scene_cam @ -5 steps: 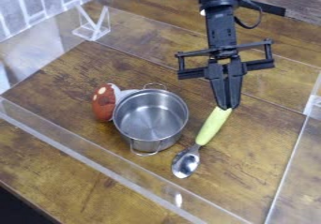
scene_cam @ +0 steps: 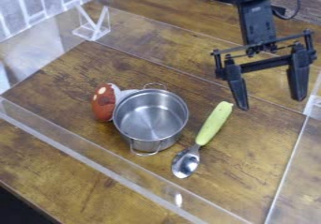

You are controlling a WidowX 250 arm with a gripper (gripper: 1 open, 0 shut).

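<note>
My gripper [scene_cam: 267,85] hangs open at the upper right, above the table, its two black fingers wide apart with nothing between them. Below and left of it a metal spoon with a pale yellow-green handle [scene_cam: 215,122] lies on the wood, its bowl [scene_cam: 187,163] at the lower end. A steel pot [scene_cam: 150,118] with two handles stands left of these. Against the pot's left side is a red, speckled roundish object [scene_cam: 104,103] with a pale part.
The wooden table [scene_cam: 69,162] has bare room at left, back and lower right. Clear plastic barriers run along its edges, and a small clear stand [scene_cam: 93,22] is at the back left.
My gripper has moved right from over the metal spoon, and its fingers now appear farther apart. The objects on the table have not visibly moved.
</note>
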